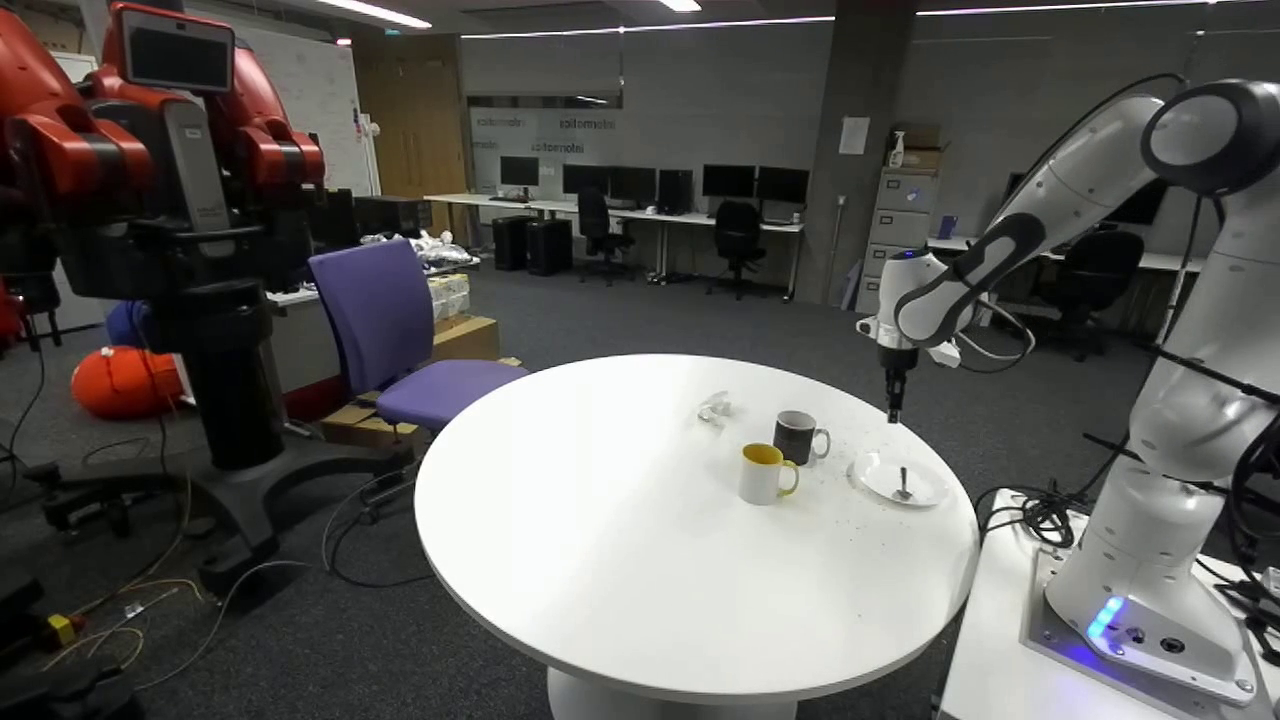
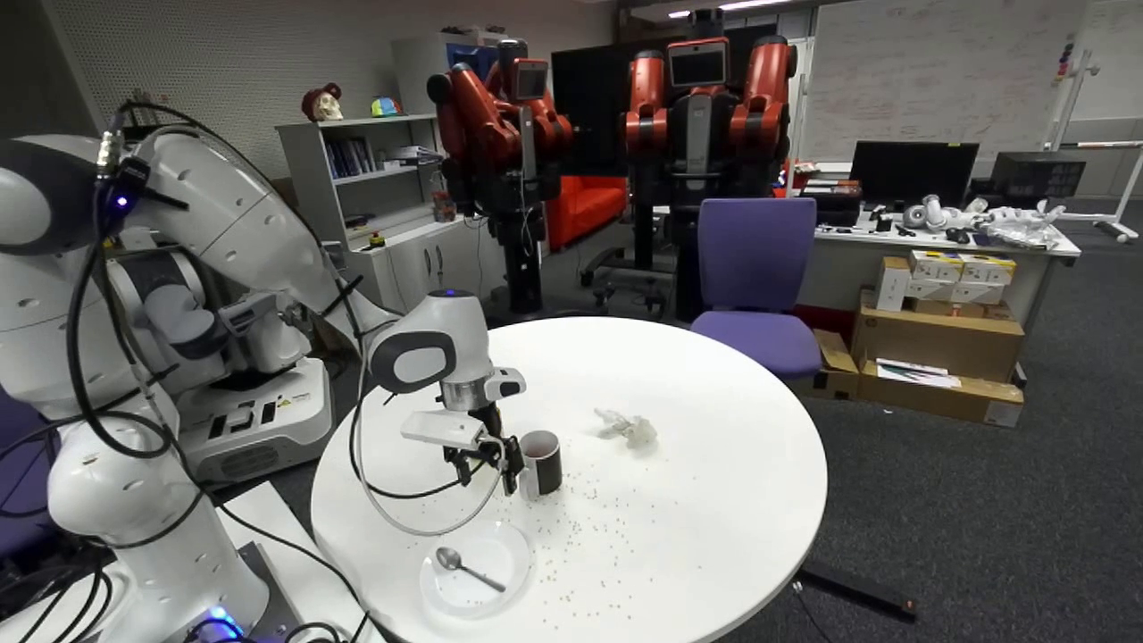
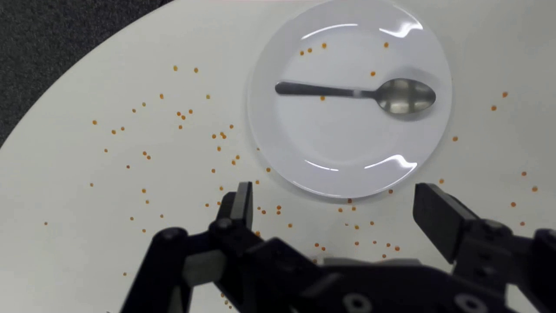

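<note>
My gripper is open with nothing between its fingers, held above the table. In the wrist view a white plate [image 3: 333, 138] lies just ahead of the fingertips, and a metal spoon [image 3: 405, 97] rests on it, handle to the left. Small orange bits are scattered on the plate and around it. Exterior view 1 shows a dark mug [image 1: 794, 438] with a pale handle, and in front of it a white mug [image 1: 759, 478] with a yellow inside. Exterior view 2 has the dark mug [image 2: 543, 463] partly behind my gripper [image 2: 495, 471]; the white mug is almost wholly hidden there.
A crumpled clear wrapper [image 2: 632, 430] lies on the round white table [image 2: 707, 429] beyond the mugs. Much of the table [image 1: 576, 504] is bare on the side away from my arm. A purple chair [image 1: 408, 324] stands near its edge.
</note>
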